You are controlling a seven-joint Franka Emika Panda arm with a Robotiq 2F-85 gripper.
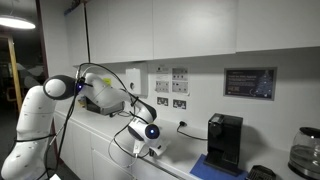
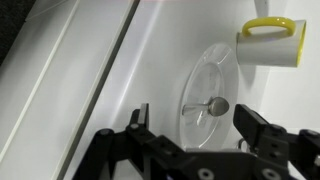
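Observation:
My gripper is open, its two dark fingers standing wide apart with nothing held between them. Beyond the fingertips lies a clear round lid [image 2: 187, 122] with a pale rim and a grey knob [image 2: 218, 106]. The knob shows in the gap, closer to the right finger [image 2: 250, 126]. A white mug [image 2: 285, 48] with a yellow handle is past the lid, at the upper right of the wrist view. From outside, the gripper [image 1: 149, 153] hangs low at the counter; the lid and mug cannot be made out there.
The counter's front edge [image 2: 96, 92] runs along the left of the wrist view. A black coffee machine [image 1: 224, 139] stands to the right by a blue mat [image 1: 208, 171], with a glass jug [image 1: 305, 150] farther right. Wall sockets [image 1: 179, 87] are behind the arm.

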